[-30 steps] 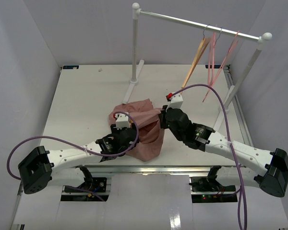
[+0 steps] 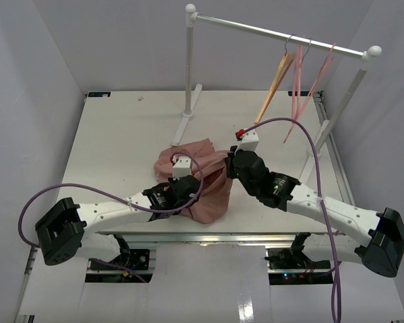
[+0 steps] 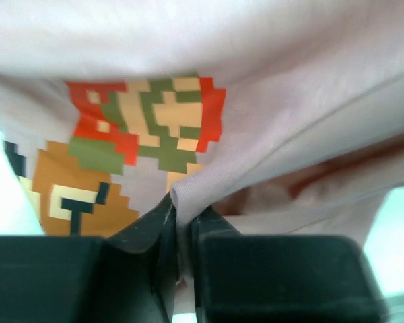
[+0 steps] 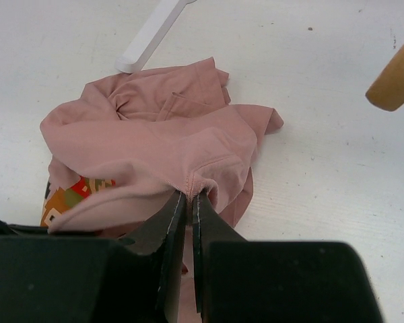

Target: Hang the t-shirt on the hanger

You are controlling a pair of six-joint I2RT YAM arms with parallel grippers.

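Observation:
The dusty-pink T-shirt (image 2: pixel 205 205) lies crumpled on the white table, partly raised between the grippers, with a pixel print showing in both wrist views. My left gripper is shut on a fold of it, seen close up in the left wrist view. My right gripper is shut on another gathered piece of the fabric, held at the shirt's right side in the top view. Hangers hang on the rail at the back right: a wooden one (image 2: pixel 276 81) and pink ones (image 2: pixel 318 81).
A white rack (image 2: pixel 256 29) spans the back and right of the table, its feet on the surface near the shirt. The left part of the table is clear. In the right wrist view a wooden hanger end (image 4: pixel 390 81) is close at the upper right.
The right arm and the hangers look almost unchanged.

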